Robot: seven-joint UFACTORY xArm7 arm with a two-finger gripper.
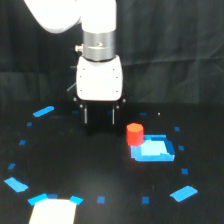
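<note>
A small red block (134,133), with several flat sides, stands at the back left corner of a blue-edged square (168,148) with a white middle. Whether it rests on the square or just behind it, I cannot tell. My gripper (99,118) points downward, up and to the left of the red block and apart from it. Its dark fingers (85,115) are spread, with nothing visible between them. Against the black background their tips are hard to make out.
A pale cream square (52,212) lies at the front left edge. Flat blue tape strips (183,193) and several small blue marks lie on the black table (110,170). The table's middle front is clear.
</note>
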